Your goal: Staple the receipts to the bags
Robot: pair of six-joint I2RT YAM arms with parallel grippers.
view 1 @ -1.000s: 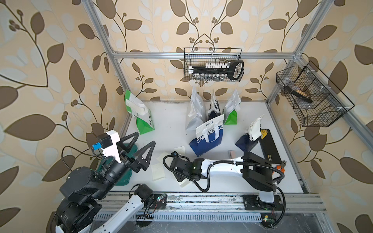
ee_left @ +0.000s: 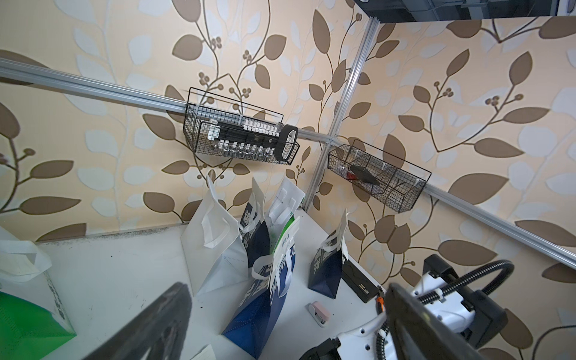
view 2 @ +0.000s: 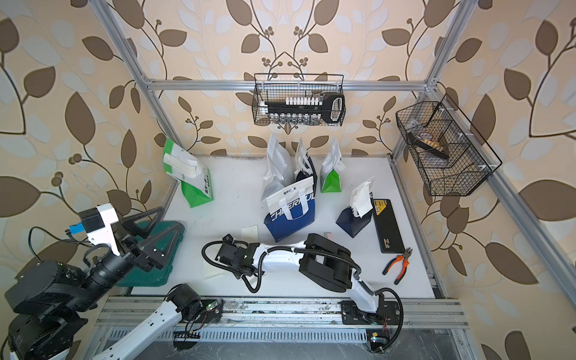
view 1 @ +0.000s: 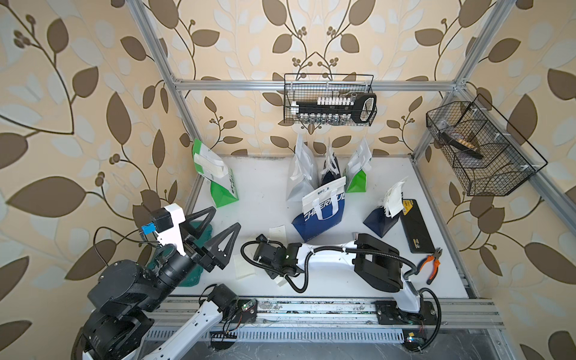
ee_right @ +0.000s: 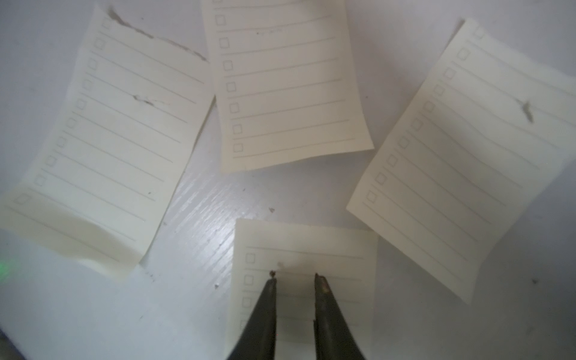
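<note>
Several lined cream receipts lie flat on the white table; in the right wrist view one receipt sits beneath my right gripper, whose fingers stand a small gap apart over it. Around it are a left receipt, a top receipt and a right receipt. My left gripper is raised at the left, open and empty. Bags stand upright: a blue bag mid-table, a green-white bag at left, a small navy bag at right. The pink stapler rests between blue and navy bags.
Behind the blue bag stand a white bag and a green-bottomed bag. At right lie a black box and orange pliers. A teal tray is at left. Left-centre table is clear behind the receipts.
The right arm has shifted left, its wrist passing further over the receipts. At the right, more of the pliers shows now. The left arm has barely moved.
</note>
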